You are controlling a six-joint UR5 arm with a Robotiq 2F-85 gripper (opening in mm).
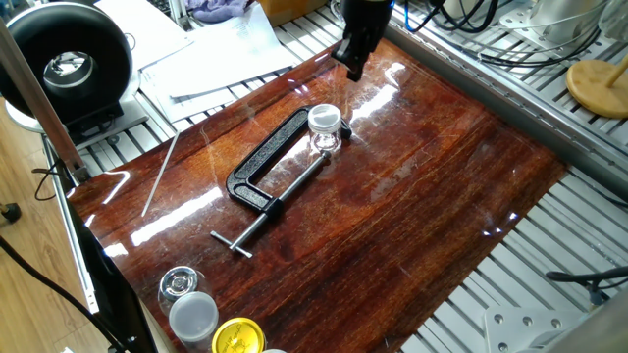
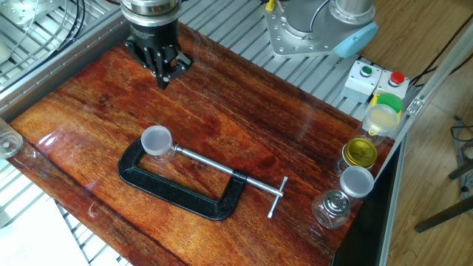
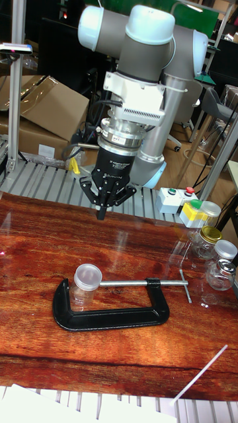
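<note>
Hanging above the table's far side, my black gripper has its fingers drawn together and looks shut, with nothing seen between them. It is clear of everything on the table; its tips also show in the second exterior view. A black C-clamp with a silver screw and T-handle lies flat on the table. Between the clamp's fixed end and the screw's tip stands an upright clear jar with a whitish lid. Whether the clamp touches the jar cannot be told.
Several jars stand at one table edge, among them a gold-lidded one, a white-lidded one and one with a silvery top. Another clear jar shows at the opposite side. Much of the dark wooden tabletop is bare.
</note>
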